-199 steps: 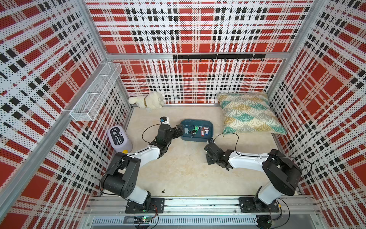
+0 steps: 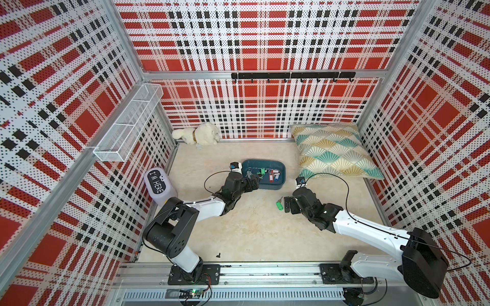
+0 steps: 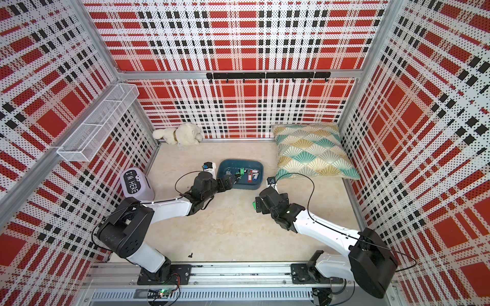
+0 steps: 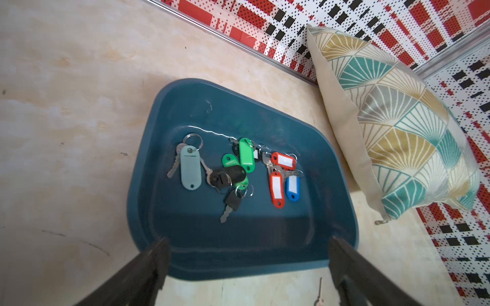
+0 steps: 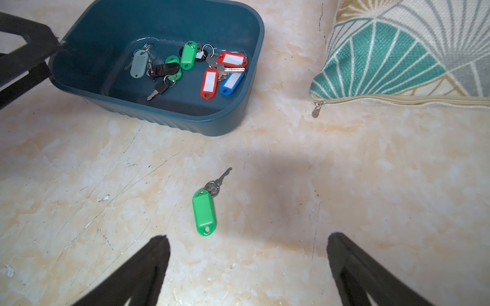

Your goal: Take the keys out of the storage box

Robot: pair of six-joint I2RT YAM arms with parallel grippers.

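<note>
A teal storage box holds several keys with tags: light blue, green, red and blue, plus dark-headed keys. My left gripper is open over the box's near left part, nothing between its fingers. A key with a green tag lies on the table in front of the box, to its right. My right gripper stands open just right of that tag, nothing held.
A patterned pillow lies right of the box, a white plush toy at the back left, and a lilac "I'M HERE" container at the left wall. The front table area is mostly clear.
My left gripper has moved right over the box. My right arm has moved right and up, uncovering the green-tagged key on the table.
</note>
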